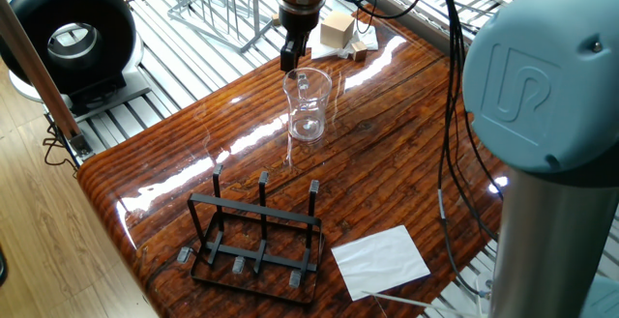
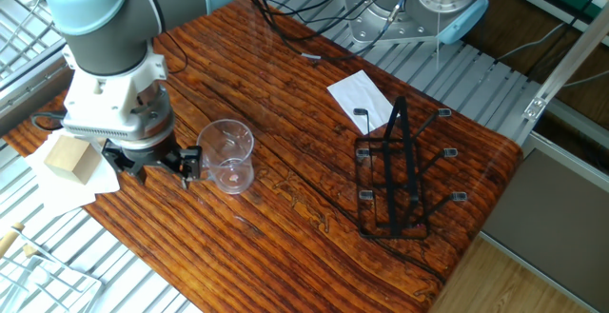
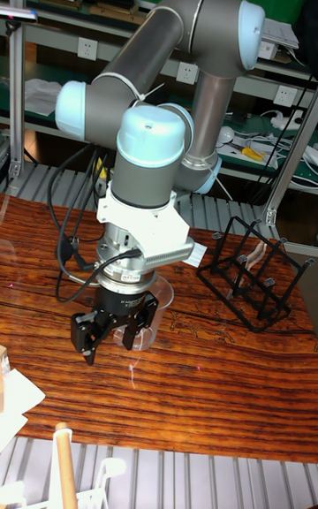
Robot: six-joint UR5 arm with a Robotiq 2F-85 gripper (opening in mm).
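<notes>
A clear plastic cup [image 1: 308, 115] stands upright on the glossy wooden table, wide mouth up. Beside its rim, on the far side in exterior view 1, my gripper [image 1: 289, 65] points downward. In exterior view 3 the gripper [image 3: 110, 347] has its two black fingers spread apart, with nothing seen held between them. One finger [image 2: 192, 164] is close to the cup [image 2: 228, 151] in exterior view 2; whether they touch I cannot tell. A black wire rack [image 1: 256, 241] with upright prongs sits empty at the table's near side.
A white sheet [image 1: 381, 261] lies beside the rack. Wooden blocks [image 1: 337, 30] rest on white paper at the table's far edge. Black cables [image 1: 451, 115] hang near the arm. Bare wood lies between cup and rack.
</notes>
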